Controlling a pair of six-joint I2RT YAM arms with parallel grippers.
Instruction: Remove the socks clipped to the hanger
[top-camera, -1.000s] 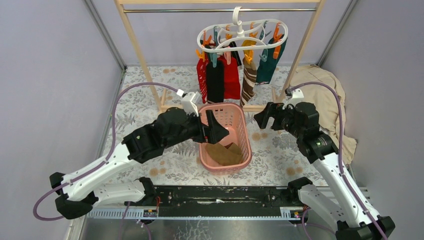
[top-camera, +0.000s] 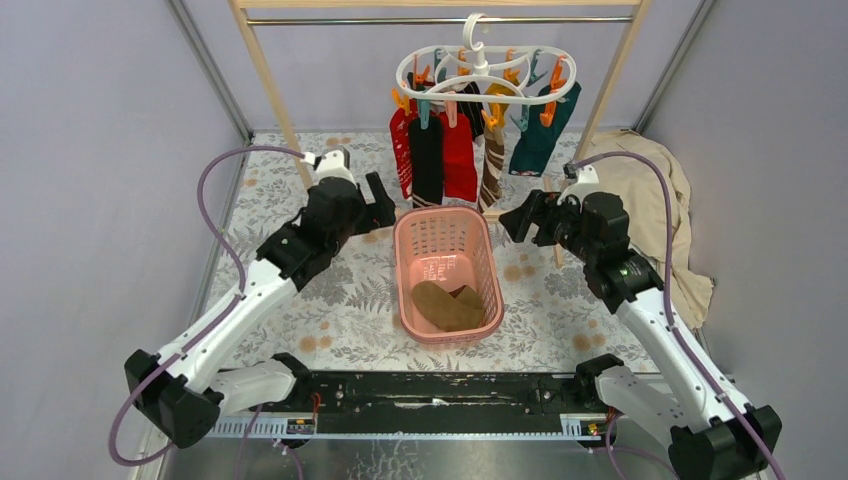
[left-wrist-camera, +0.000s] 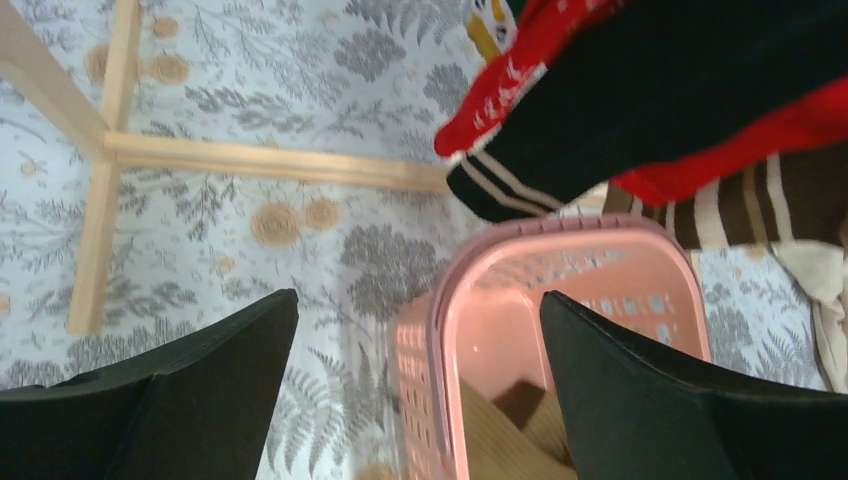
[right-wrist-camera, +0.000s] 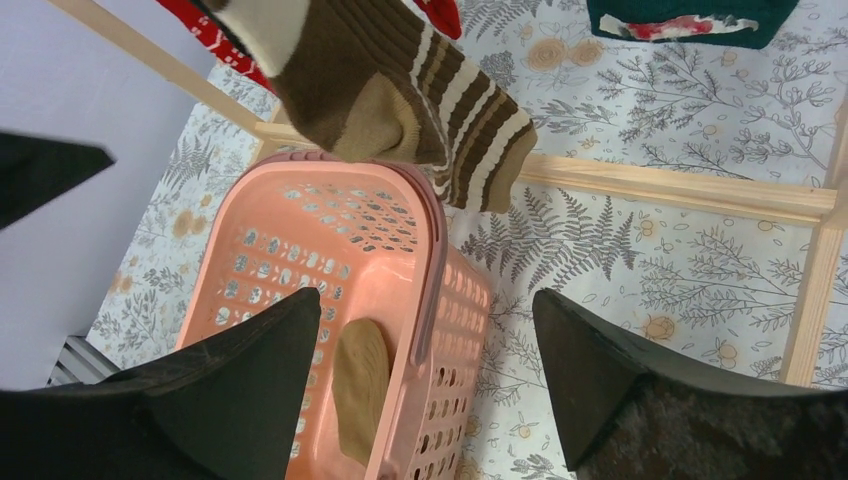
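From the white oval hanger (top-camera: 487, 97) several socks hang in coloured clips: a red patterned one (top-camera: 401, 150), a black one (top-camera: 428, 160), a plain red one (top-camera: 459, 155), a brown striped one (top-camera: 492, 165) and a dark green one (top-camera: 537, 135). A brown sock (top-camera: 447, 307) lies inside the pink basket (top-camera: 398, 262). Left of the basket's far end, my left gripper (top-camera: 377, 205) stands open and empty. On the other side, my right gripper (top-camera: 527, 220) is open with nothing between its fingers, below the brown striped sock (right-wrist-camera: 480, 140).
A wooden rack frames the scene, with a metal rod (top-camera: 350, 21) above and a low crossbar (right-wrist-camera: 660, 187) behind the basket. Beige cloth (top-camera: 625, 170) is heaped at the right. Patterned floor lies bare on both sides of the basket.
My left gripper has drawn back from over the basket to the left and away toward the rack. The right gripper has shifted slightly left. The hanging socks have swung a little.
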